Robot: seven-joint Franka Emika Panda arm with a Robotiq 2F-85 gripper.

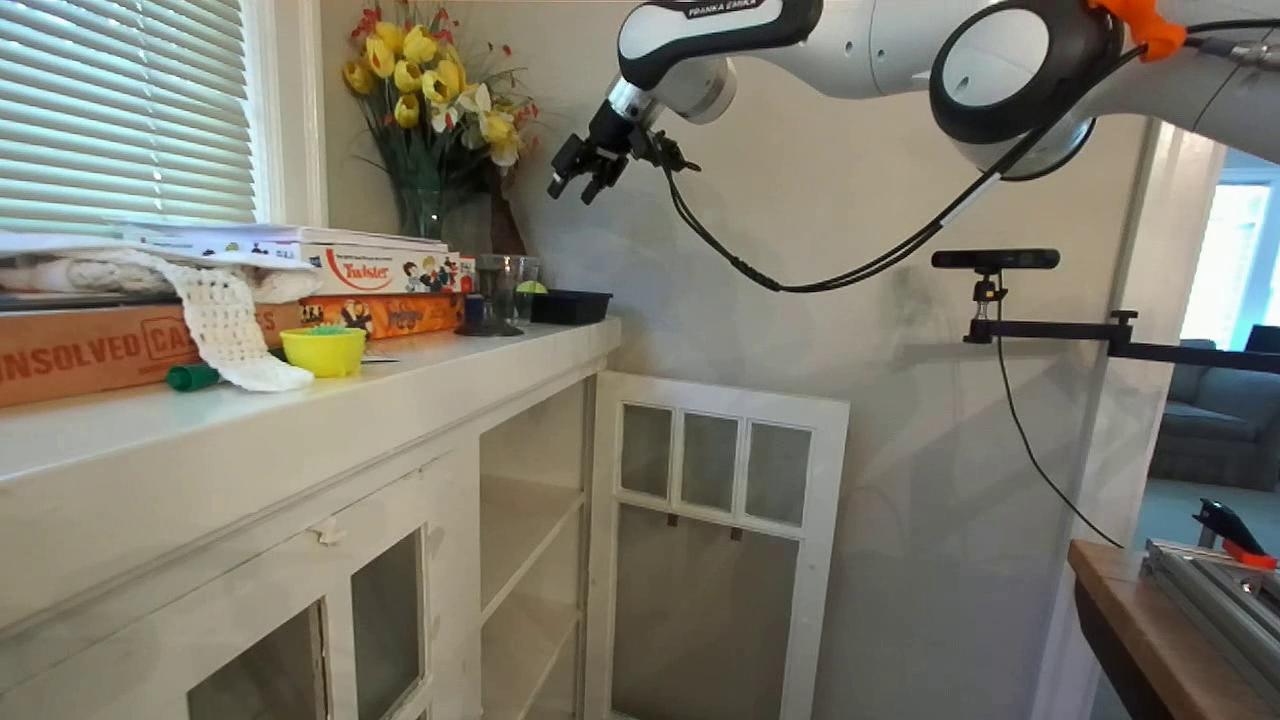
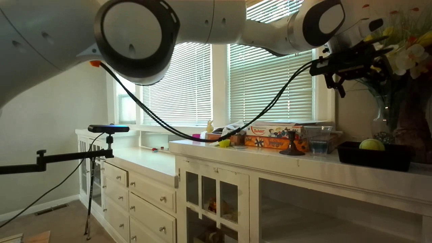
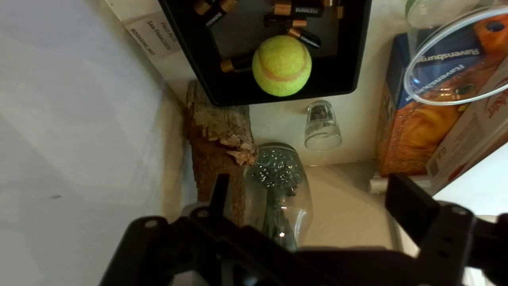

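Observation:
My gripper is open above the far corner of the white cabinet top, well clear of its surface. No object sits between its fingers in the wrist view. Beyond them a yellow tennis ball rests in a black tray with several loose batteries. The same ball shows above the tray rim, lower than my gripper. A clear vase holds stems and glass beads; in the first exterior view, yellow flowers rise left of my gripper.
A small upturned-looking glass stands by the tray. Stacked game boxes, a dark candlestick, a clear cup and a yellow bowl occupy the top. A bark-covered wood piece stands beside the vase, near the wall.

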